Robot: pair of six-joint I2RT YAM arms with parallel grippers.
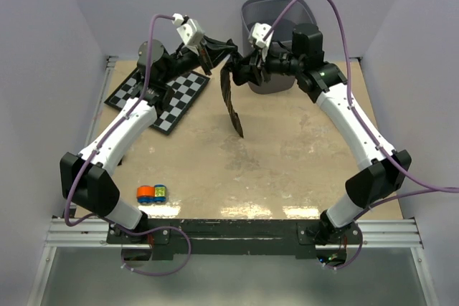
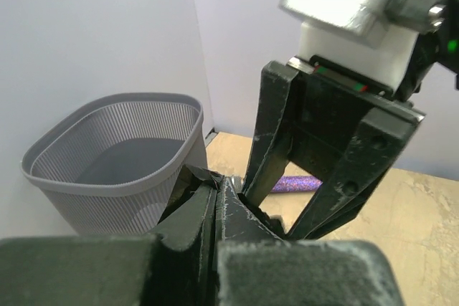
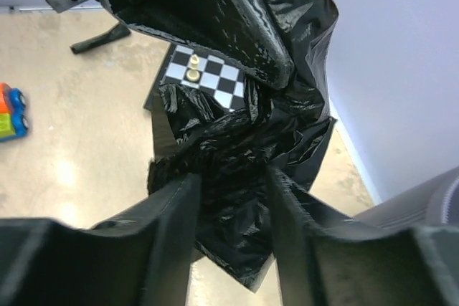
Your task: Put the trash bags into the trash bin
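A black trash bag hangs in a narrow strip between my two grippers in the top view. My left gripper is shut, its fingers closed on a thin fold of the bag. My right gripper is beside it, on the bin side; in the right wrist view its fingers stand partly apart, with the crumpled bag in front of and between them. Whether they touch it is unclear. The grey trash bin stands behind, its opening visible and its lower inside hidden.
A chessboard lies at the back left, and a colourful toy near the front left. A purple stick lies right of the bin. The table's middle and front are otherwise clear.
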